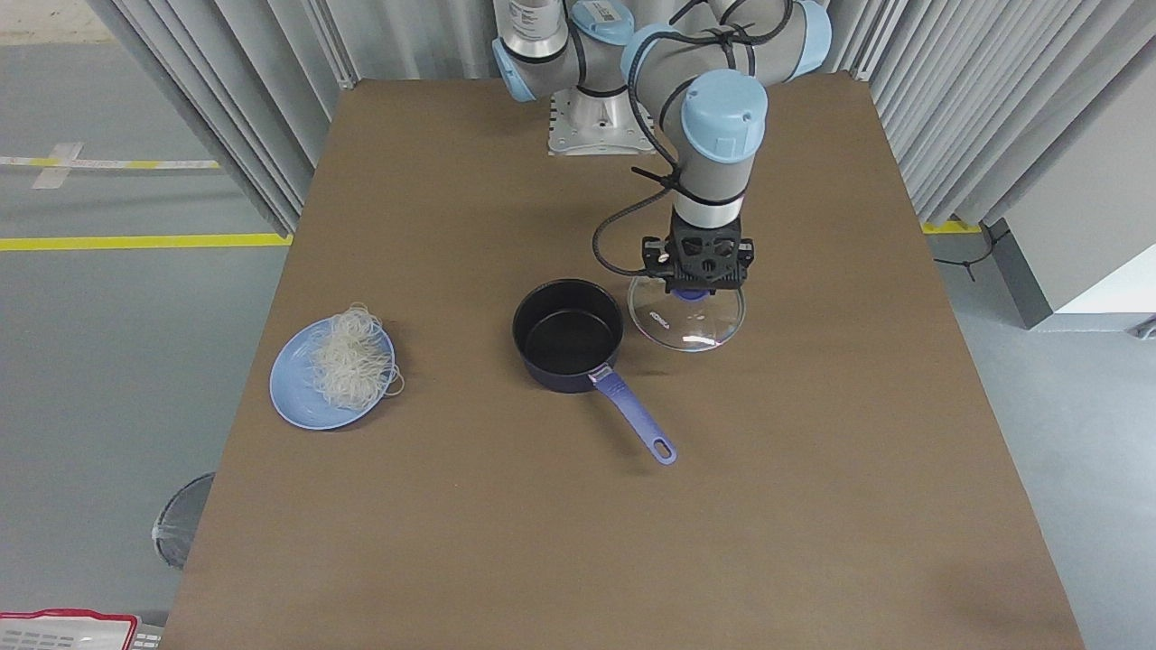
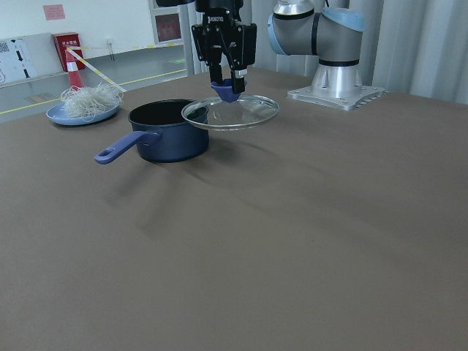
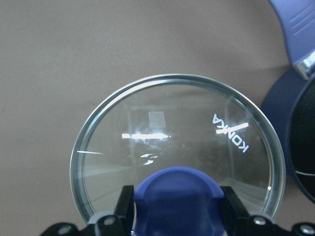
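My gripper point(image 2: 225, 76) is shut on the blue knob point(image 3: 178, 201) of a glass lid point(image 1: 690, 323), holding it in the air just beside the saucepan, to its right in the front view. The dark blue saucepan point(image 1: 565, 335) stands uncovered on the table with its handle point(image 1: 639, 418) pointing toward the front right. In the wrist view the lid's rim partly overlaps the pot's side. A pale blue plate point(image 1: 298, 395) holding a heap of white noodles point(image 1: 352, 363) sits to the left of the pot.
The brown table point(image 1: 759, 498) is clear at the front and right. The robot's base point(image 2: 336, 93) stands at the back. A floor bin point(image 1: 184, 520) and a red-rimmed crate point(image 1: 65, 634) are off the table's left side.
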